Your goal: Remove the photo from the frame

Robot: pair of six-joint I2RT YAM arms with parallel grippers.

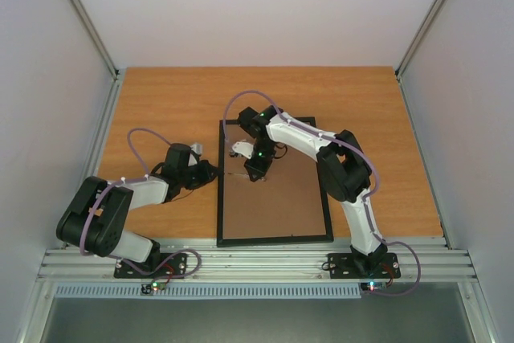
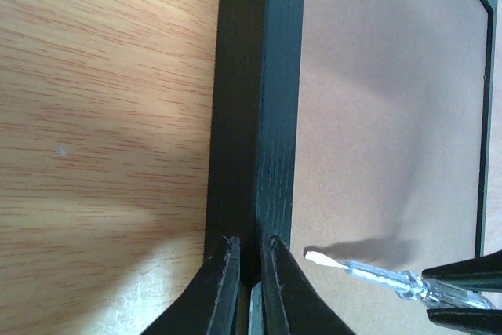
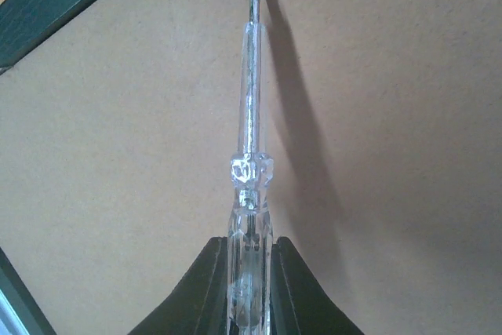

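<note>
The picture frame (image 1: 273, 238) lies back up on the table, its brown backing board (image 1: 273, 206) inside a dark green rim (image 2: 274, 115). My left gripper is shut on the rim's left side, seen close in the left wrist view. My right gripper is shut on a clear-handled screwdriver (image 3: 249, 92), held over the backing board. In the left wrist view the screwdriver's flat tip (image 2: 321, 259) is just inside the left rim, to the right of my left gripper.
Bare wooden table (image 1: 385, 150) surrounds the frame at the back, left and right. Pale walls (image 1: 458, 158) bound the table. The arms' bases stand along the front rail.
</note>
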